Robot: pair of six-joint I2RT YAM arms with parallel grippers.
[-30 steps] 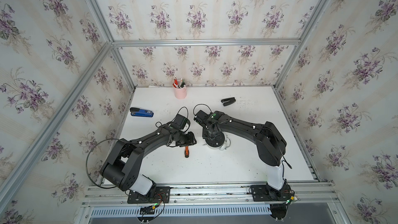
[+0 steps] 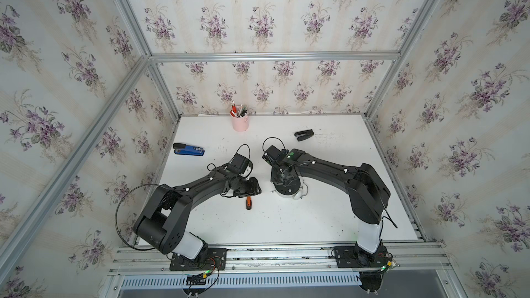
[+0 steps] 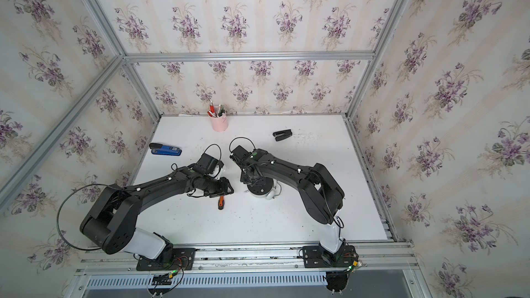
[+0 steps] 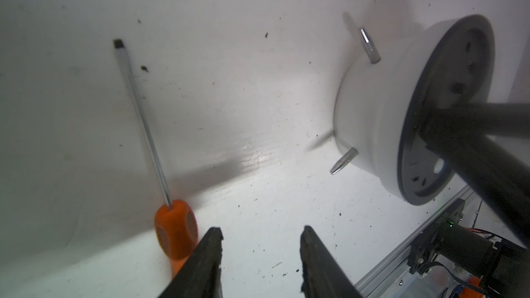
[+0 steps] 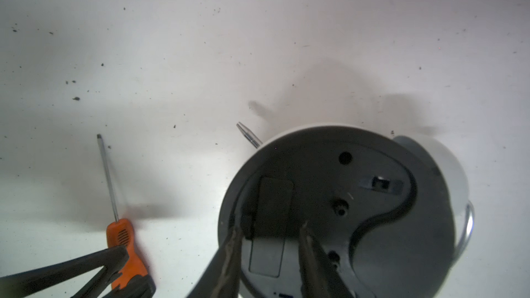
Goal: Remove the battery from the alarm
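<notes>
The alarm clock (image 5: 397,237) lies face down, its black back up and its white body (image 4: 364,110) resting on the table. In the right wrist view its rectangular battery cover (image 5: 267,242) is in place, so no battery shows. Over that cover stands my right gripper, its fingers apart on either side with nothing seen between them; contact cannot be told. My left gripper is open above the table, left of the clock. An orange-handled screwdriver (image 4: 176,229) lies just left of its fingers, free of them.
Two metal legs (image 4: 345,160) stick out of the clock's side. Further back are a blue stapler (image 2: 188,149), a pink pen cup (image 2: 240,123) and a black stapler (image 2: 303,134). The table's front and right are clear.
The right arm has shifted slightly to the right, and the clock has moved a little the same way. My left arm has hardly moved.
</notes>
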